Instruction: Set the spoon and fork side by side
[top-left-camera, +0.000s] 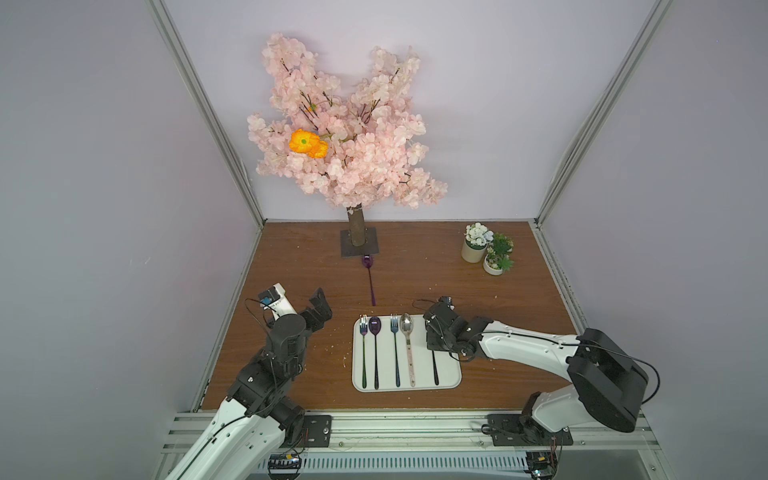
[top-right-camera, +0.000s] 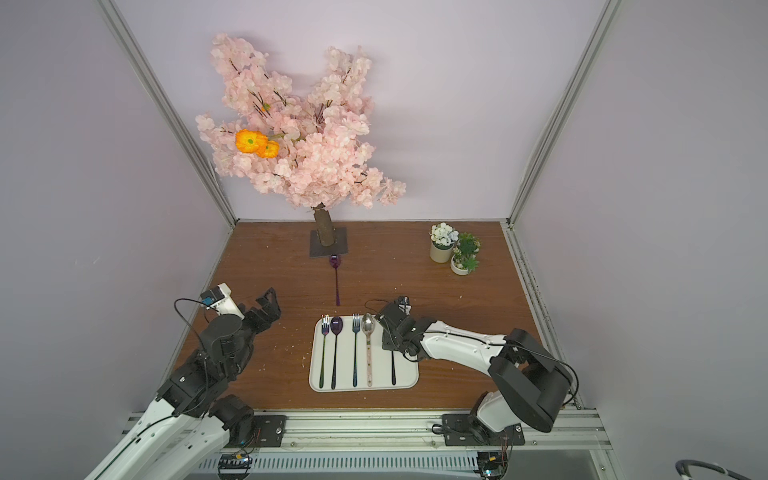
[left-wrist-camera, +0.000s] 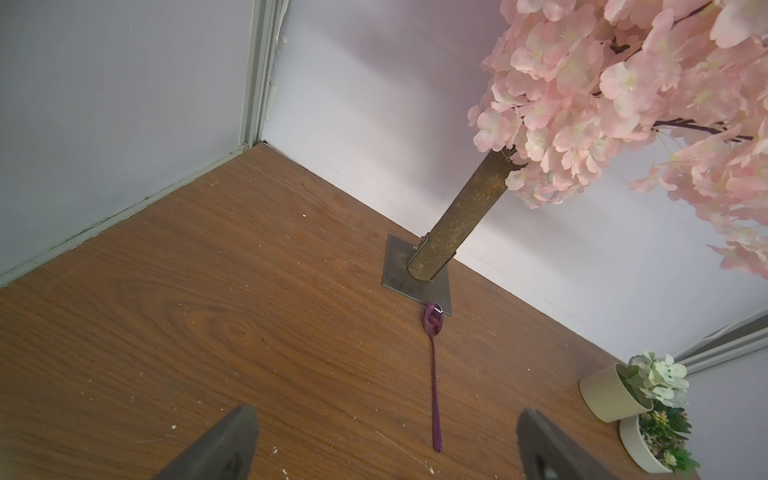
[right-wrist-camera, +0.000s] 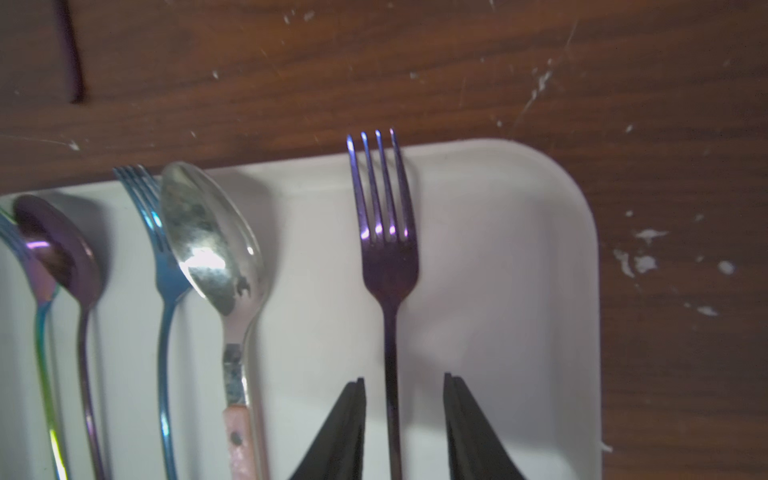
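Note:
A purple fork (right-wrist-camera: 389, 272) lies on the right part of the white tray (right-wrist-camera: 512, 320), its tines at the far rim. My right gripper is over it, its fingers parted on either side of the handle, with a gap showing on both sides. The top views show only the handle's lower part, the rest hidden under that gripper. On the bare table behind the tray lies a purple spoon (left-wrist-camera: 433, 376), its bowl by the tree's base. My left gripper stands open at the left, well short of this spoon, holding nothing.
Left of the purple fork, the tray holds a silver spoon with a pink handle (top-left-camera: 409, 348), a blue fork (top-left-camera: 394, 344), a dark purple spoon (top-left-camera: 376, 344) and a multicoloured fork (top-left-camera: 364, 344). Behind stand a blossom tree (top-left-camera: 357, 228) and potted plants (top-left-camera: 473, 249). The table's left side is clear.

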